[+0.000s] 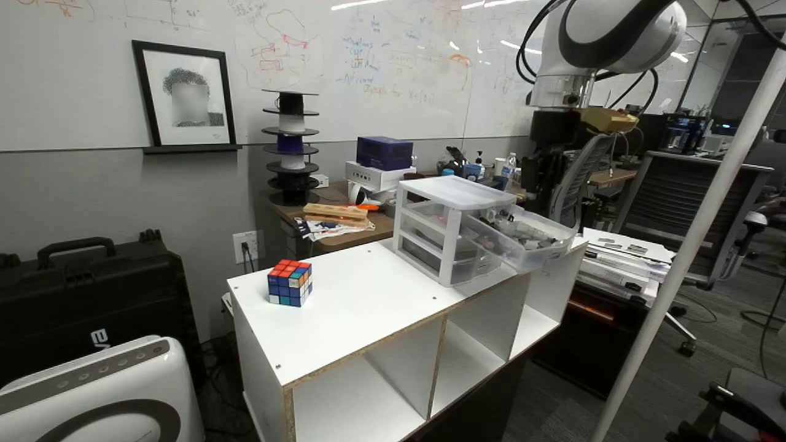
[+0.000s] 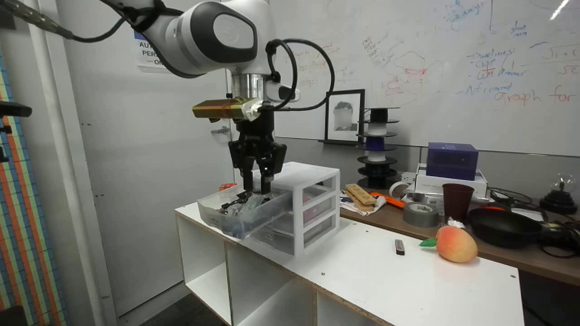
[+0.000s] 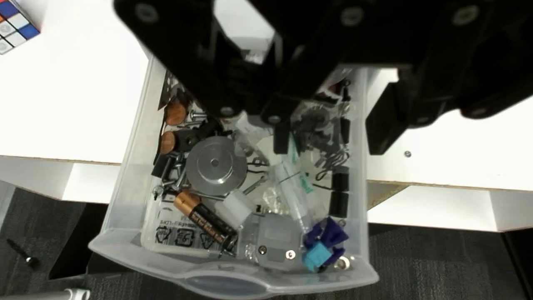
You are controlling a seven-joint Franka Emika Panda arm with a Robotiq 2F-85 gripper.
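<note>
My gripper (image 2: pixel 257 185) points straight down over the pulled-out clear drawer (image 2: pixel 238 223), its fingers part open and no object visible between the fingers. In the wrist view its fingertips (image 3: pixel 281 142) are spread above the mixed contents. Inside lie a round metal disc (image 3: pixel 215 165), a battery (image 3: pixel 207 218), a grey device (image 3: pixel 275 240), a clear package (image 3: pixel 295 195) and several small parts. A grey, clear-looking item (image 2: pixel 254 203) tops the pile below the fingers. The white drawer unit (image 2: pixel 298 217) stands on the shelf. Dark finger bodies hide part of the drawer.
A Rubik's cube (image 1: pixel 289 283) rests at the white shelf's (image 1: pixel 346 309) left end in exterior view 1. Exterior view 2 shows a peach (image 2: pixel 456 244) and a small dark bar (image 2: pixel 399 247) at the end opposite the cube. Bare top separates these from the drawer unit.
</note>
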